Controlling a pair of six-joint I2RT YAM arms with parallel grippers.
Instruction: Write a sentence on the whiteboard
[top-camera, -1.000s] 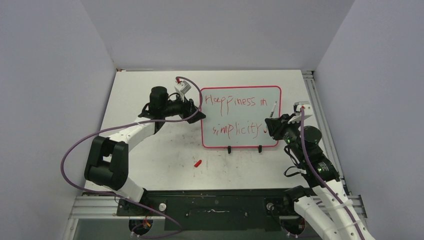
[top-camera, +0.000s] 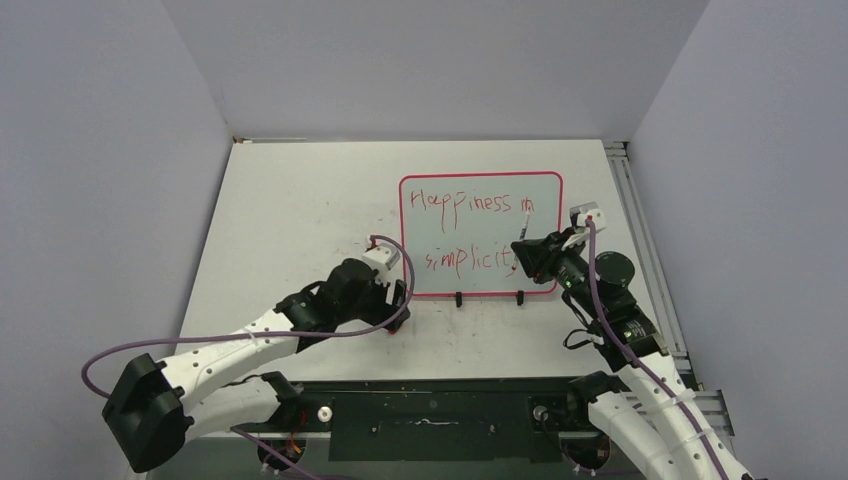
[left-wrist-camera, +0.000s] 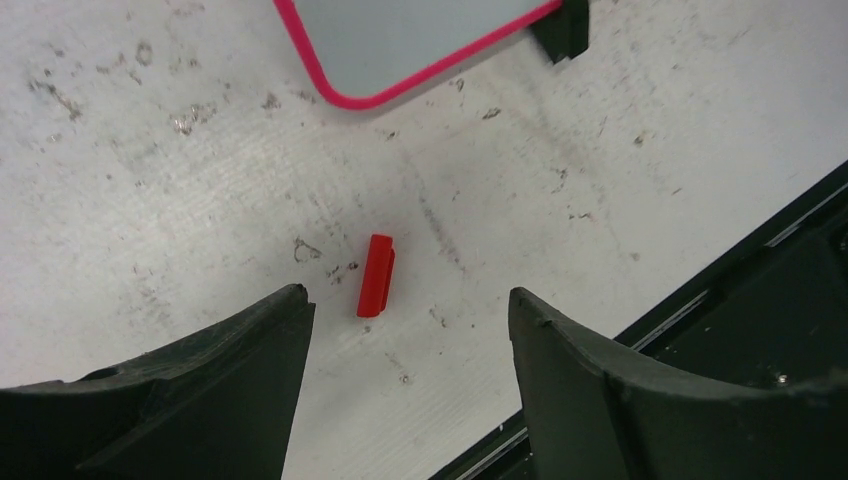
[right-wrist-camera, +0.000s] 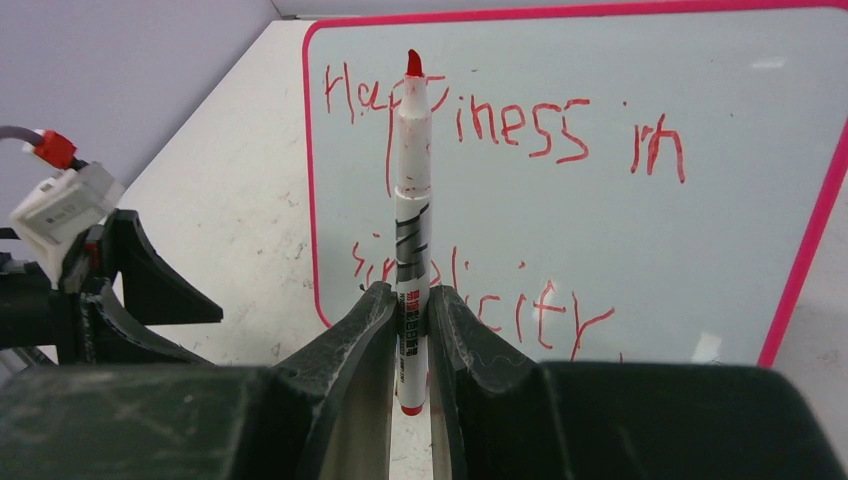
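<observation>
The pink-framed whiteboard stands on the table, bearing "Happiness in" above "simplicity" in red. My right gripper is shut on the white marker, whose red writing tip points up and away in the right wrist view; the marker hangs above the board's right side. On the table, off the board's near left corner, lies the red cap. My left gripper is open over it, fingers apart, with the cap between and beyond the fingertips in the left wrist view. In the top view that arm mostly covers the cap.
Black clips stick out from the board's near edge. Dark panels run along the table's front edge. The table left of the board is clear.
My left gripper has moved from the board's left edge toward the table's front, over the cap. The right gripper, still holding the marker, has shifted slightly left.
</observation>
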